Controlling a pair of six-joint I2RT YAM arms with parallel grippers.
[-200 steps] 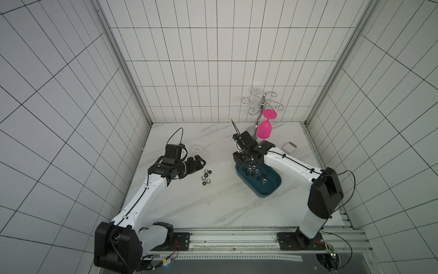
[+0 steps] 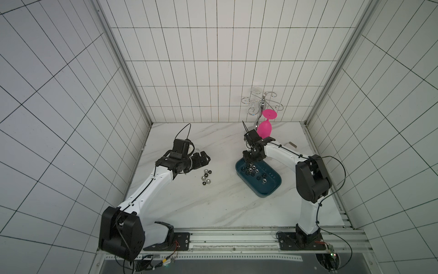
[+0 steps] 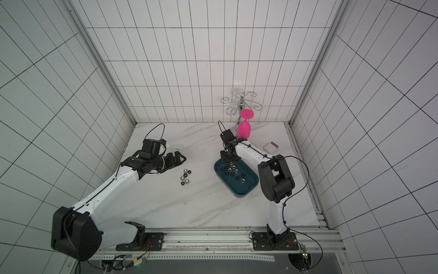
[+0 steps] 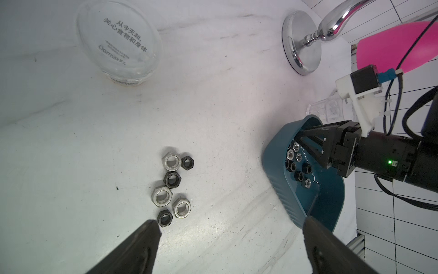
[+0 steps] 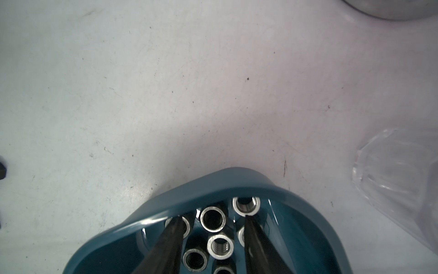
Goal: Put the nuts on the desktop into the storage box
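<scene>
On the desktop lies a loose cluster of silver nuts (image 4: 156, 199) and black nuts (image 4: 172, 186), several in all, left of the storage box. That box (image 4: 282, 182) is a dark teal tray with more nuts (image 5: 220, 258) lying inside. Over the box's far-left end, my right gripper points down with its fingers (image 5: 260, 251) apart. Between those fingers only nuts in the box below show. Just behind the loose nuts, my left gripper hangs above the desk, fingers (image 4: 132, 248) spread wide and empty.
A clear lidded cup (image 4: 119, 41) stands behind the loose nuts. Close behind the box are a chrome stand (image 2: 263, 102) with a pink goblet (image 2: 264, 130) and a clear plastic vessel (image 5: 401, 178). Free desk lies in front and between nuts and box.
My right gripper has shifted rightward over the box. The left gripper is now a little farther right and farther back. The loose nuts have stayed put.
</scene>
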